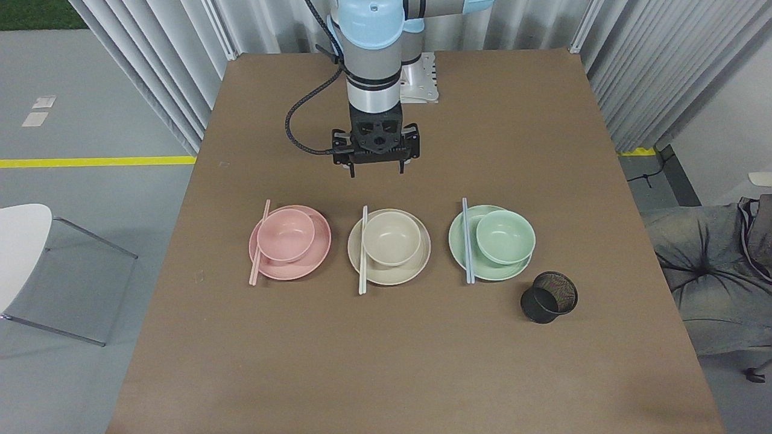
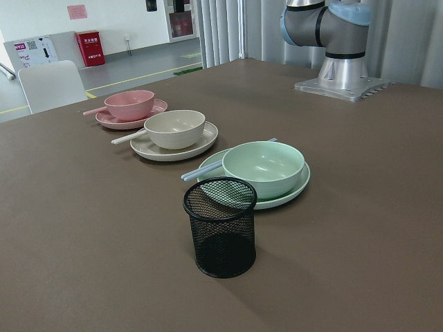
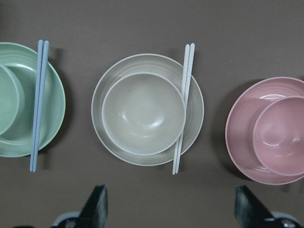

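Note:
My gripper (image 1: 377, 170) hangs open above the table behind three place settings, its two black fingers wide apart at the bottom of the wrist view. A pink bowl (image 1: 286, 232) on a pink plate (image 1: 304, 267) has pink chopsticks (image 1: 255, 261). In the middle, a cream bowl (image 3: 142, 114) on a cream plate (image 3: 147, 63) has white chopsticks (image 3: 177, 159) across the plate's side. On the other side, a green bowl (image 1: 505, 235) on a green plate (image 1: 492, 271) has light blue chopsticks (image 1: 468, 261). Nothing is between the fingers.
A black mesh cup (image 2: 219, 242) stands near the green setting. The brown table (image 1: 398, 361) is clear in front and around the settings. A white chair (image 1: 22, 246) is at the left; a person's grey-clad leg (image 1: 702, 282) is at the right, off the table.

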